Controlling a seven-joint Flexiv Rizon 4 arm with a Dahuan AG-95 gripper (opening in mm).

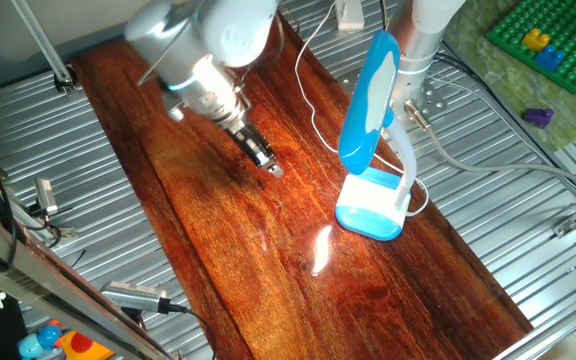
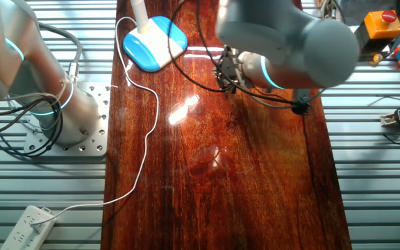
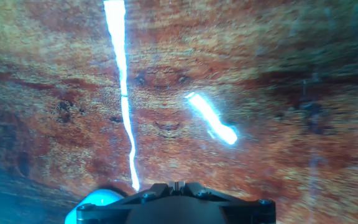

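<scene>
A blue and white desk lamp (image 1: 372, 205) stands on the brown wooden table (image 1: 198, 235), its long blue head (image 1: 368, 105) raised above the base. In exterior view 2 the lamp's base (image 2: 155, 45) is at the top left of the table. My gripper (image 1: 273, 169) hangs over the wood to the left of the lamp, apart from it. From the wrist, the gripper looks shut, its dark fingertips together and nothing seen between them. A rounded blue-white edge (image 3: 99, 200), apparently the lamp's, shows at the lower left of that view.
A white cable (image 2: 148, 139) runs from the lamp along the table to a power strip (image 2: 28, 228). The arm's base plate (image 2: 92, 132) is bolted beside the table. Bright streaks on the wood are reflections. Most of the tabletop is bare.
</scene>
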